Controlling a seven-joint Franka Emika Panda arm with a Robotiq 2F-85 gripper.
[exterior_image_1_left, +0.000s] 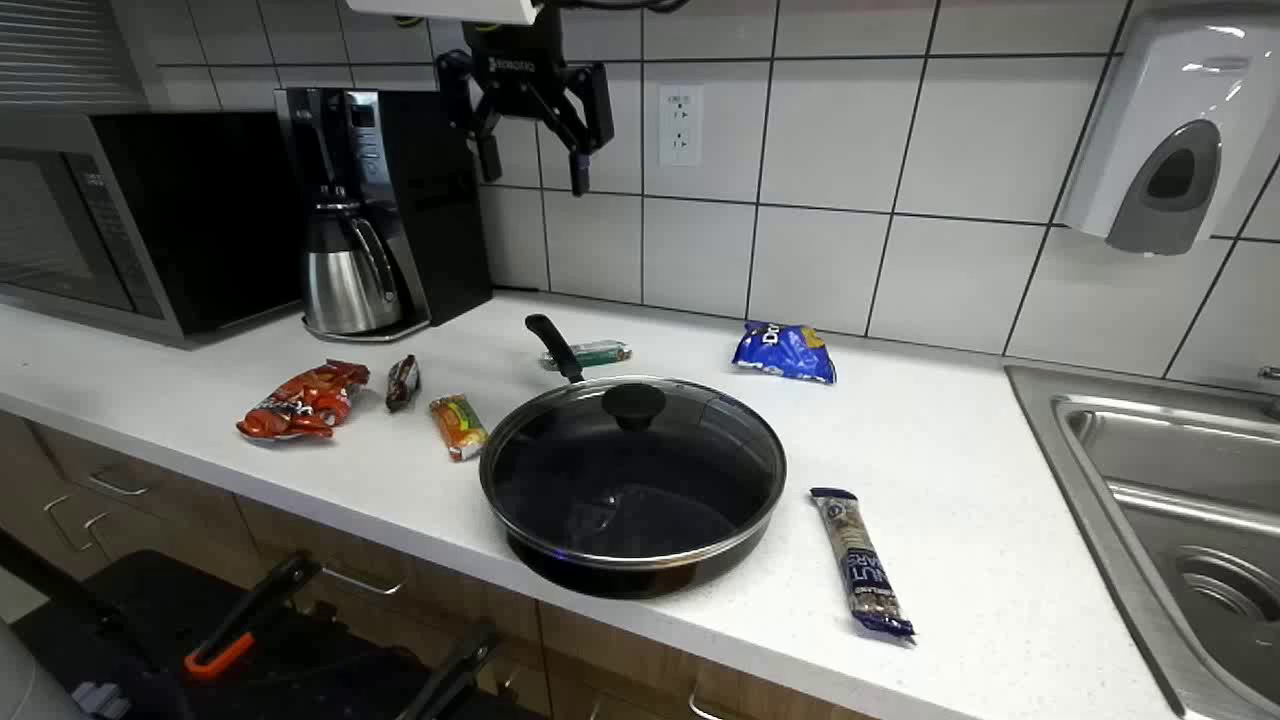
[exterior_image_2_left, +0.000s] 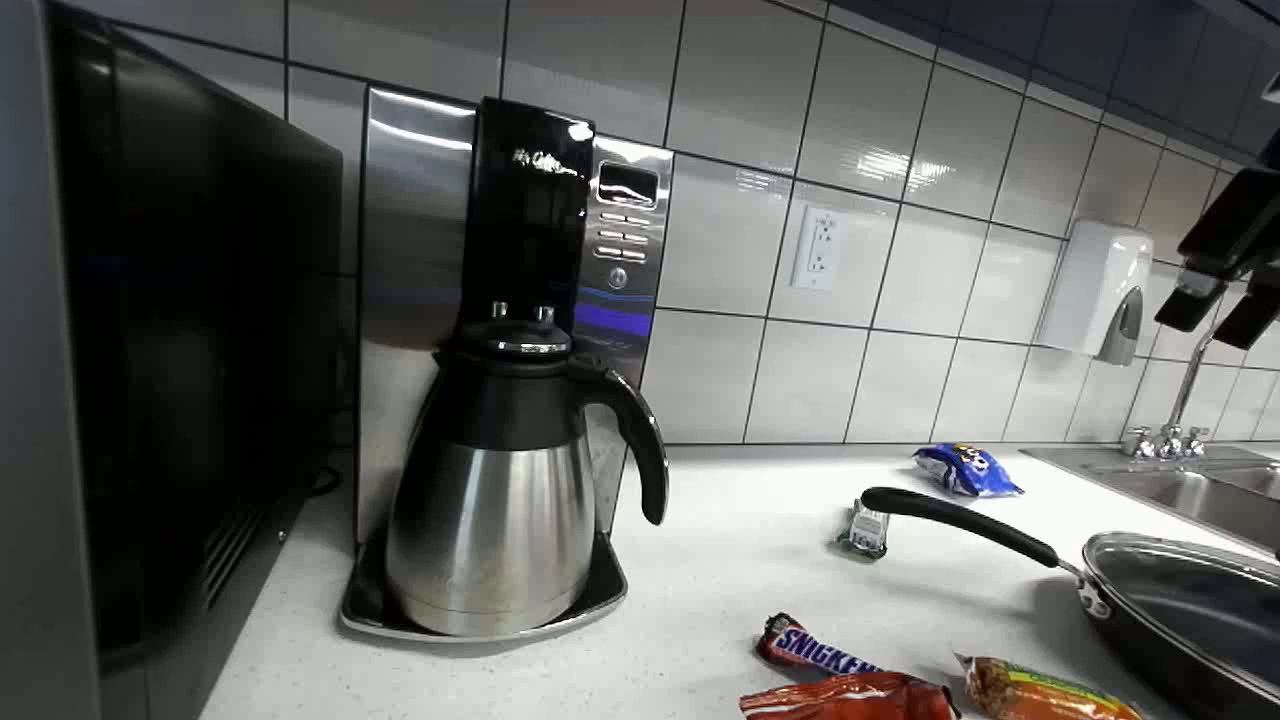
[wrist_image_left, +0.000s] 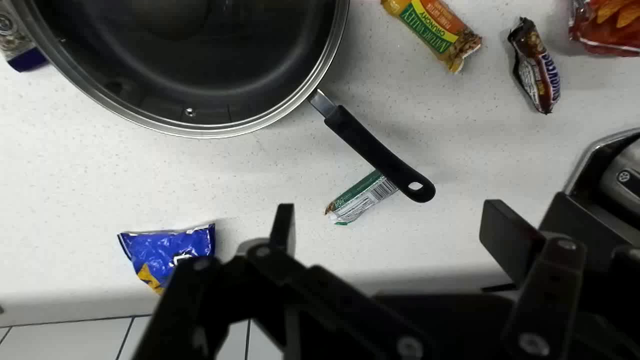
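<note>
High above the back of the counter hangs my gripper, open, with nothing between its fingers. In the wrist view its two fingers stand wide apart. A black pan with a glass lid sits near the counter's front edge, its handle pointing back toward the wall. Partly under that handle lies a green-and-white bar. A blue chip bag rests by the wall. Left of the pan are a Nature Valley bar, a Snickers and a red chip bag. To its right lies a nut bar.
A coffee maker with a steel carafe and a microwave occupy the left end. At the right is a steel sink, below a soap dispenser. Bare counter lies between the blue bag and the nut bar.
</note>
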